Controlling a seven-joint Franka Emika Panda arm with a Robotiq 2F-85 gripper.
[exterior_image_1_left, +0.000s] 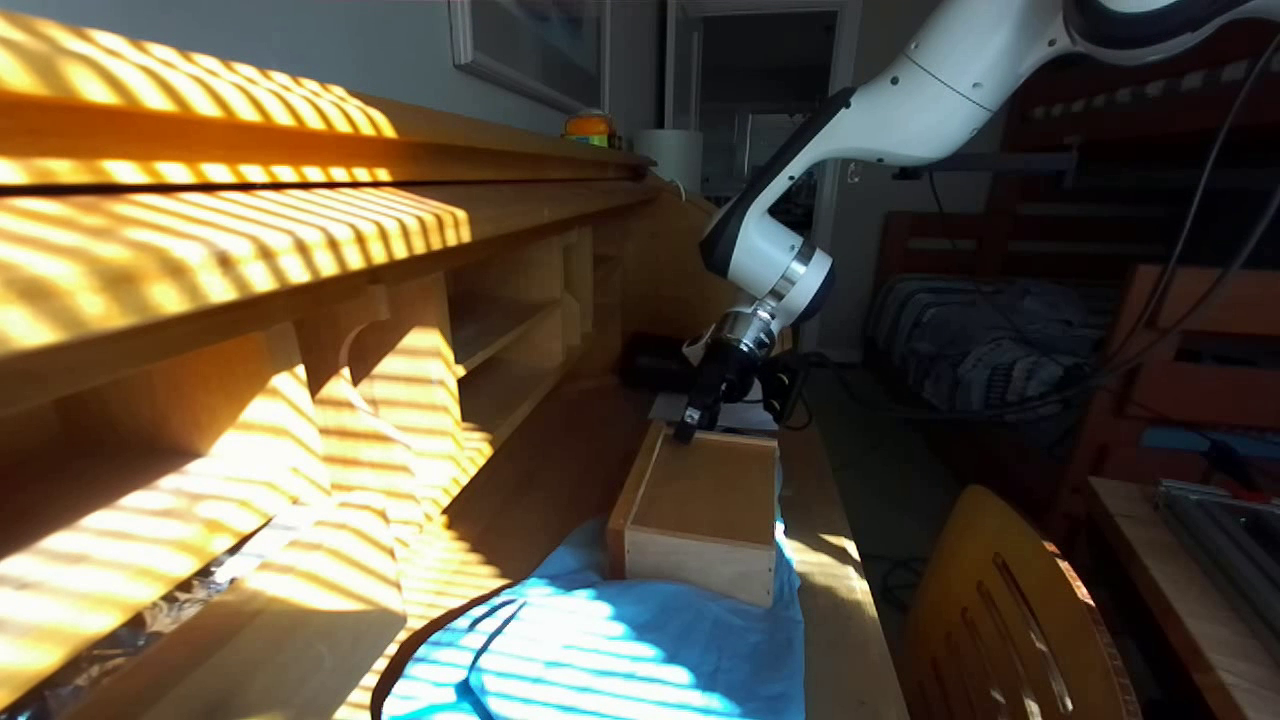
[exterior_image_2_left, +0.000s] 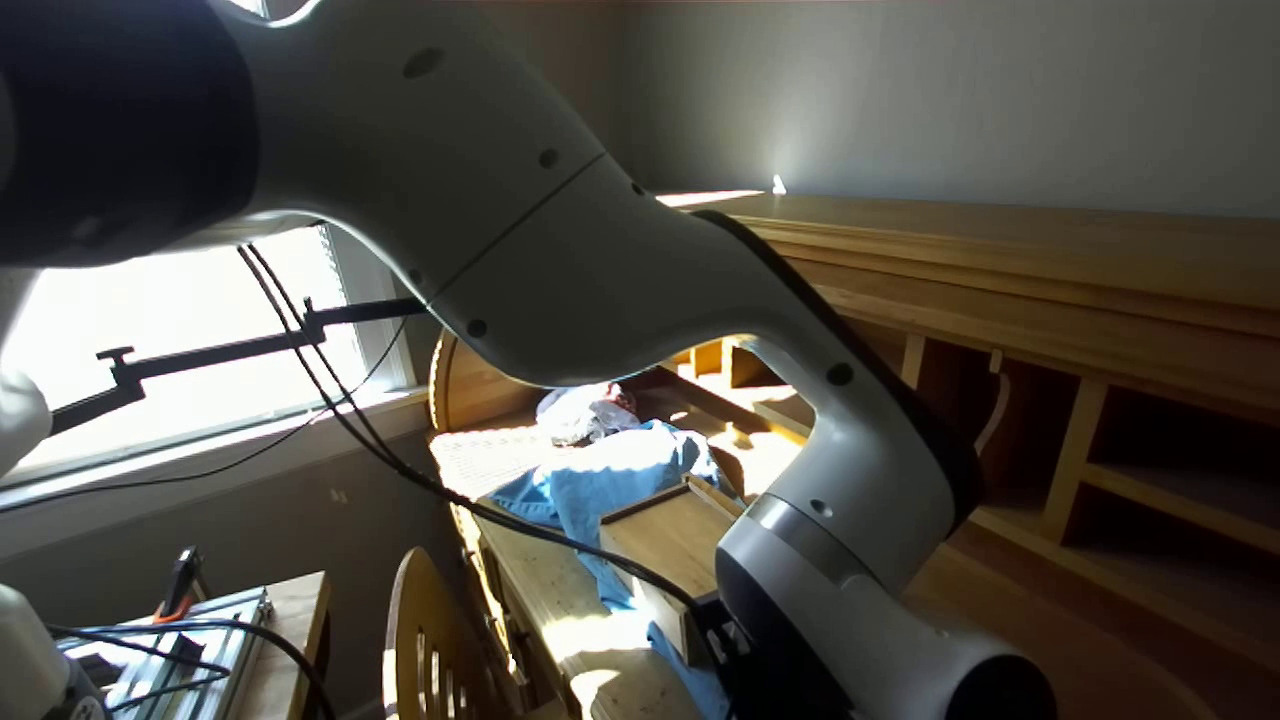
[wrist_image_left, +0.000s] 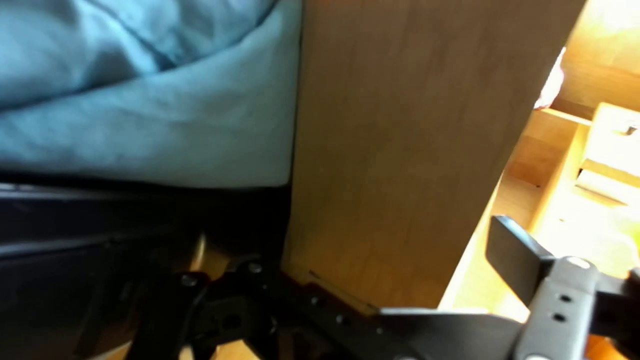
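A wooden drawer-like box (exterior_image_1_left: 705, 486) lies on a blue cloth (exterior_image_1_left: 600, 648) on the desk, its broad panel facing up. My gripper (exterior_image_1_left: 697, 424) is at the box's far end, close to its rim; whether it touches cannot be told. In the wrist view, the brown panel (wrist_image_left: 408, 138) fills the middle, and one of my fingers (wrist_image_left: 516, 255) stands to its right. The other finger is lost in the dark lower left. The fingers are open, and nothing shows held. In exterior view 2, the arm hides the gripper's tips while the box (exterior_image_2_left: 672, 534) stays partly visible.
Desk shelving (exterior_image_1_left: 516, 324) runs along the left in exterior view 1. A chair (exterior_image_1_left: 1014, 612) stands at the desk's right edge. A black object (exterior_image_1_left: 657, 362) lies beyond the box, and cables hang near the arm.
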